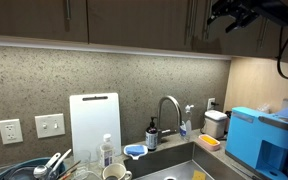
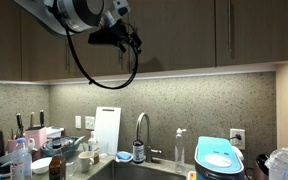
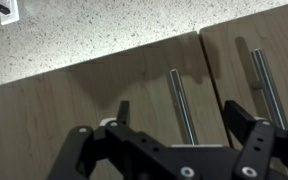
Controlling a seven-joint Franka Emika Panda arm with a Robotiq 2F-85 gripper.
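My gripper (image 1: 221,24) is high up in front of the brown upper cabinets (image 1: 134,22), its fingers spread. In the wrist view, one metal bar handle (image 3: 182,105) runs between the two dark fingers, with nothing held. A second handle (image 3: 269,88) sits on the neighbouring door, beyond the right finger. Both doors look shut, split by a thin dark seam. How far the fingertips are from the handle, cannot be told. The second exterior view has the gripper (image 2: 134,43) near the doors, partly behind a looping cable.
Below stand a sink (image 1: 189,155) with a tap (image 1: 170,108), a soap bottle (image 1: 152,133) and a white cutting board (image 1: 95,125). A blue appliance (image 1: 259,140) is at right, dishes at left. The air around the gripper is free, apart from the cabinet fronts.
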